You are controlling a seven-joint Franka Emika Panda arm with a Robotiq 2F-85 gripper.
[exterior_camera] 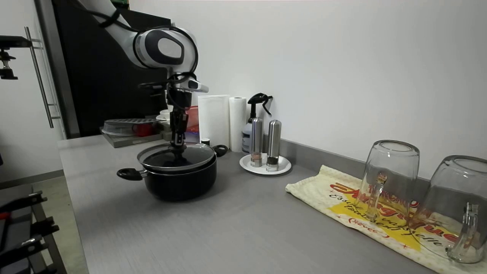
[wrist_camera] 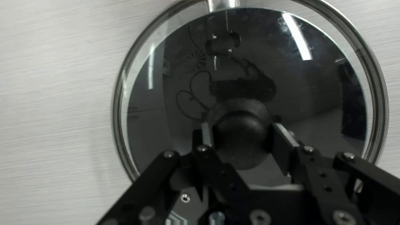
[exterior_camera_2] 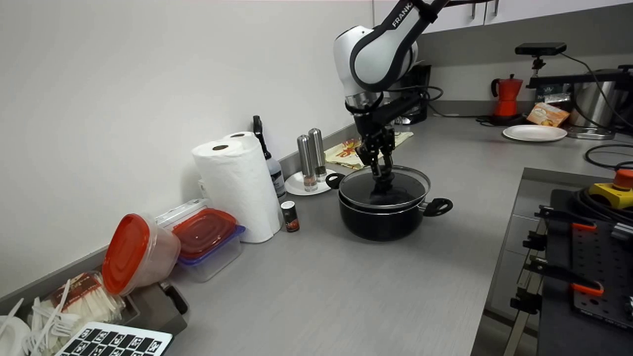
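A black two-handled pot (exterior_camera: 181,185) stands on the grey counter. Its glass lid (exterior_camera: 159,157) with a steel rim is right over the pot's mouth, a little off-centre and slightly above the pot's rim. In the wrist view the lid's round black knob (wrist_camera: 242,138) sits between the two fingers. My gripper (exterior_camera_2: 383,178) points straight down, shut on that knob. From above, the lid (wrist_camera: 180,75) covers nearly all of the pot, so the pot's inside is hidden. Whether the lid touches the rim all round, I cannot tell.
Behind the pot are paper towel rolls (exterior_camera_2: 237,184), a small spice jar (exterior_camera_2: 290,216) and a white plate (exterior_camera: 266,171) with two steel mills. Upturned glass mugs (exterior_camera: 388,182) stand on a cloth (exterior_camera: 333,201). The counter in front of the pot is clear.
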